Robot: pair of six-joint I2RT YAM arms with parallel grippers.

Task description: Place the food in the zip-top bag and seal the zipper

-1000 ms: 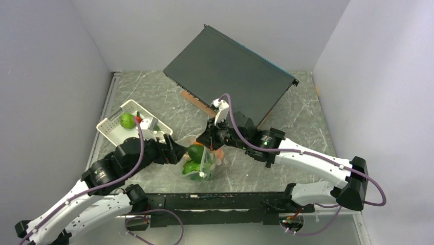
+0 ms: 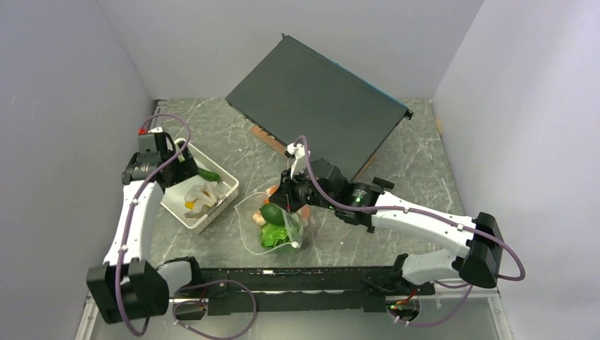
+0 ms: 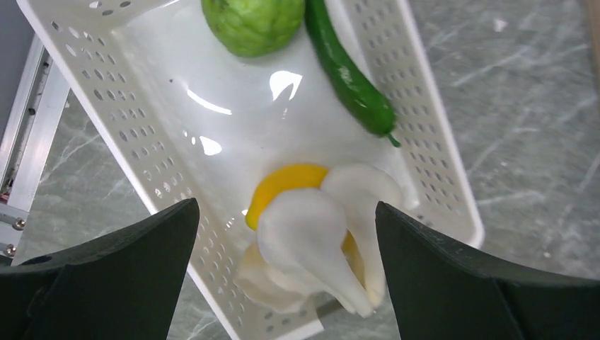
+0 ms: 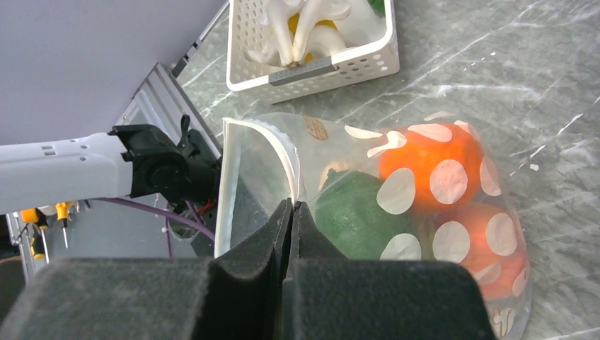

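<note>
My left gripper hangs open over the white perforated basket (image 3: 439, 156), which holds a round green fruit (image 3: 251, 21), a long green pepper (image 3: 350, 78), white mushroom-like pieces (image 3: 301, 234) and something yellow (image 3: 286, 180). My right gripper is shut on the thin white top edge of the clear zip bag (image 4: 258, 177). Inside the bag, with its white dots, are orange items (image 4: 431, 152), a dark green item (image 4: 354, 212) and, in the top view, leafy greens (image 2: 276, 234).
A large dark panel (image 2: 318, 99) lies across the back of the marble counter (image 2: 417, 163). Counter space is clear at the right. Grey walls enclose both sides and the back.
My left arm has swung from beside the bag back and left over the basket. My right gripper stays at the bag, shifted only slightly.
</note>
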